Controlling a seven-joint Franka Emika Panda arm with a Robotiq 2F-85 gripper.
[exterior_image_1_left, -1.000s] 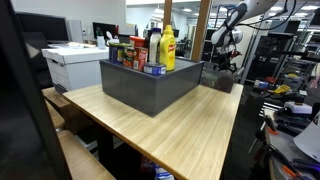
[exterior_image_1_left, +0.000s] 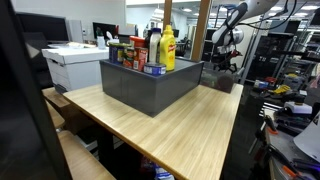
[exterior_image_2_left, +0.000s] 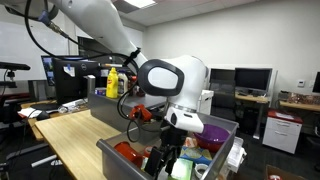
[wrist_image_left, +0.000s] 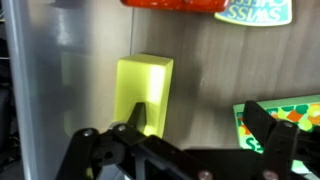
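Note:
My gripper stands open in the wrist view, its dark fingers wide apart. A yellow bottle (wrist_image_left: 143, 92) lies on the bin floor by the left finger (wrist_image_left: 122, 145), which covers its lower end. No object is held between the fingers. By the right finger (wrist_image_left: 275, 138) is a green packet (wrist_image_left: 300, 112) with orange and white markings, partly hidden. In exterior view 2, the gripper (exterior_image_2_left: 163, 152) reaches down into a grey bin (exterior_image_2_left: 122, 160); a pale green item (exterior_image_2_left: 182, 167) shows close to it.
A red item and a package (wrist_image_left: 175, 4) with a Swiss label (wrist_image_left: 255, 9) lie at the top of the wrist view. The bin wall (wrist_image_left: 35, 85) runs close along the left. Purple (exterior_image_2_left: 212, 132) and red (exterior_image_2_left: 135, 152) items also lie in the bin. Farther off, another grey bin (exterior_image_1_left: 150, 88) holds several bottles and cans.

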